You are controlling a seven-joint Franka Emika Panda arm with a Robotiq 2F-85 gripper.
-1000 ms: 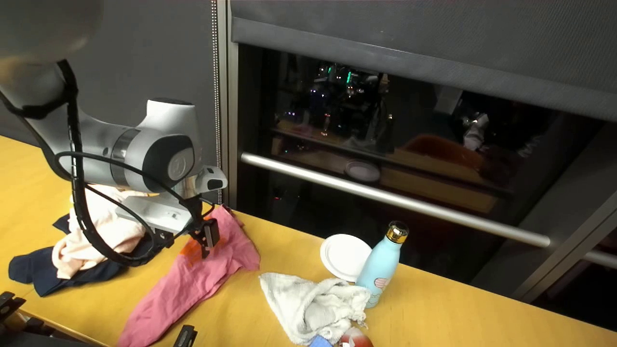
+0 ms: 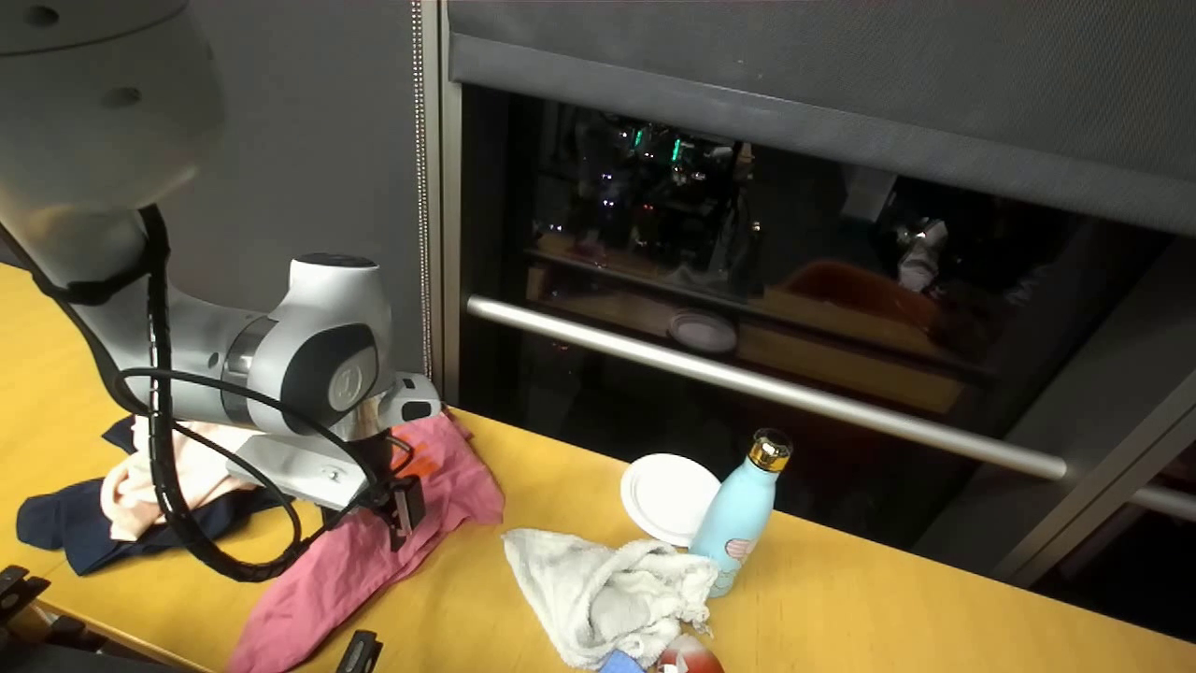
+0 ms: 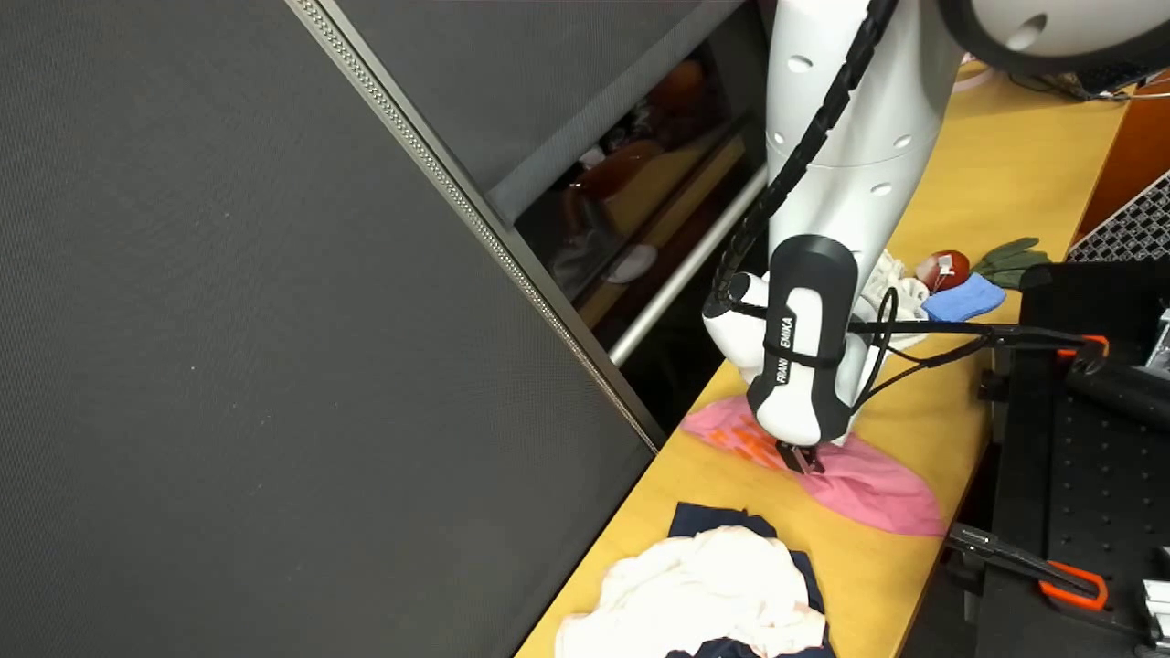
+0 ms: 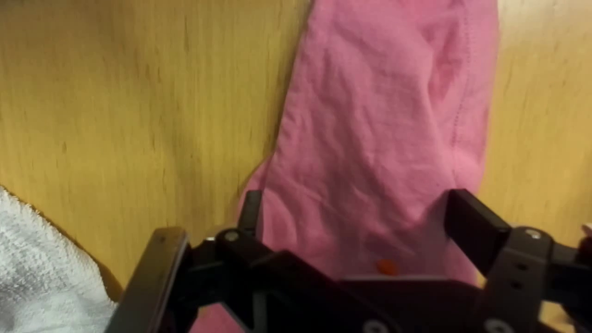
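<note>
A pink cloth garment (image 2: 336,572) with an orange print lies stretched across the wooden table, toward its front edge. My gripper hangs low over the garment's middle, its fingers (image 4: 471,227) spread wide on either side of it. In the wrist view the pink fabric (image 4: 377,127) runs between and beyond the fingers. Whether the fingertips touch the cloth cannot be made out. From the second exterior view the gripper (image 3: 801,459) shows above the same garment (image 3: 877,488), partly hidden behind the arm.
A white towel (image 2: 611,594), a white plate (image 2: 662,499) and a light blue bottle (image 2: 736,516) stand to one side. On the other lies a pale garment (image 3: 702,592) over dark cloth. A red ball (image 3: 943,270) and blue cloth (image 3: 965,298) sit near the towel.
The arm has come down, bringing the gripper lower over the pink garment. The garment, towel, plate and bottle look unmoved.
</note>
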